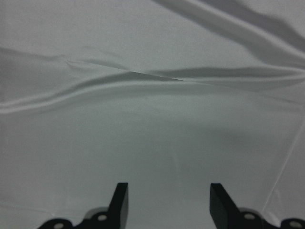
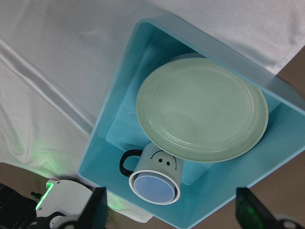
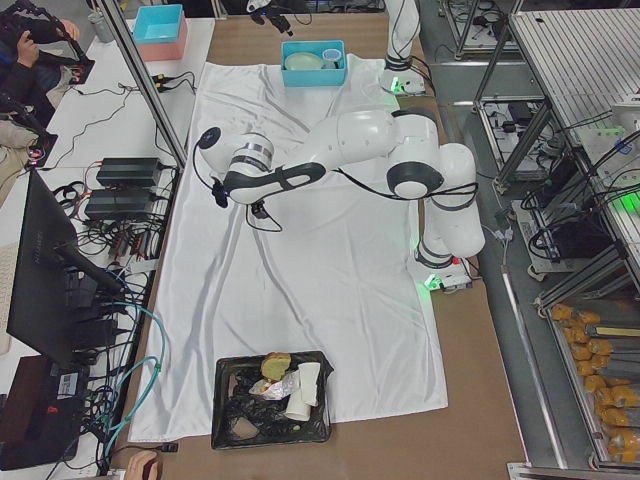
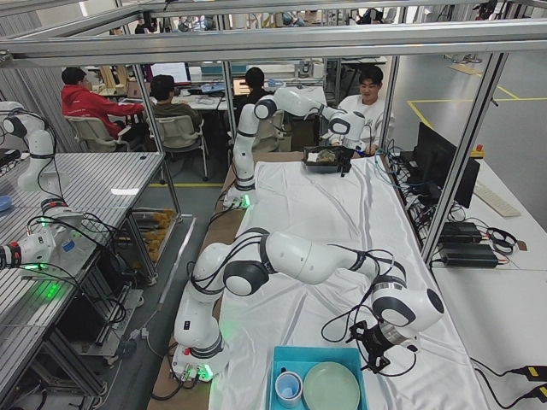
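A blue bin (image 2: 281,143) holds a pale green plate (image 2: 202,109) with a dish under it and a smiley mug (image 2: 162,167) with a blue inside. My right gripper is open above the bin, nothing between its fingers. In the left camera view it is at the top (image 3: 270,15). My left gripper stands open over bare, creased white cloth, empty between its fingers.
A black tray (image 3: 270,430) with crumpled plastic, white pieces and a yellowish item sits at the cloth's other end. Monitor (image 3: 45,300), cables and metal frame posts line the sides. The middle of the cloth is clear.
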